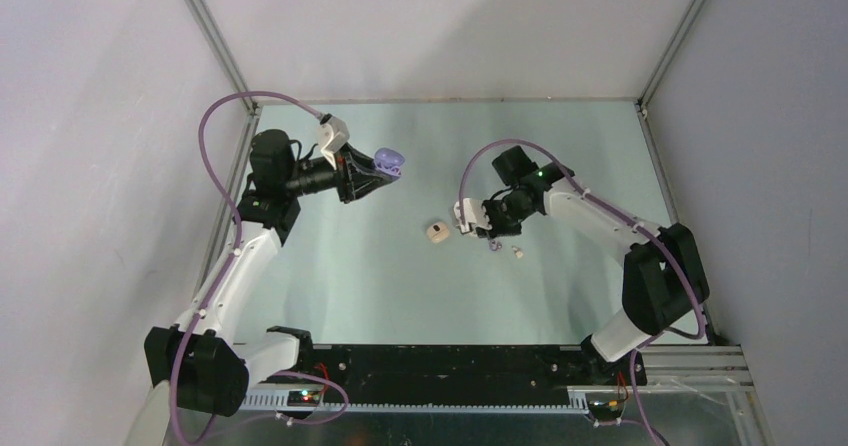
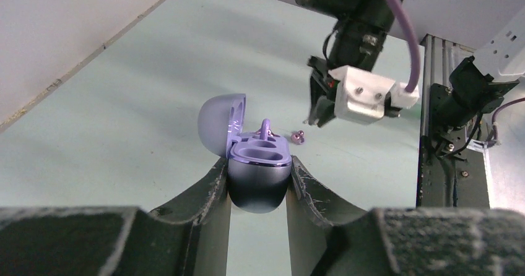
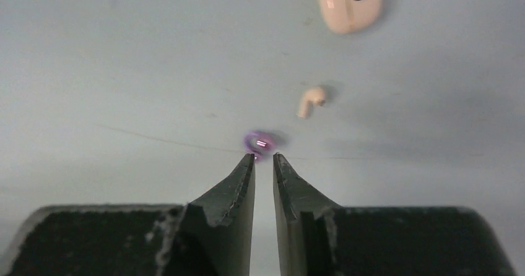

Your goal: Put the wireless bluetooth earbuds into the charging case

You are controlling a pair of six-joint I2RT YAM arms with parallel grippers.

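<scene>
A purple charging case (image 1: 388,161), lid up, is held by my left gripper, which is shut on its lower body; a stem shows in it in the left wrist view. My right gripper hangs over the table with a narrow gap between its fingertips. Past them a purple earbud (image 3: 261,143) lies on the table, blurred, with a small beige earbud (image 3: 312,99) near it.
A beige case (image 1: 437,232) lies in the middle of the table (image 1: 380,286). The front and back of the table are largely clear. Walls border the back and both sides.
</scene>
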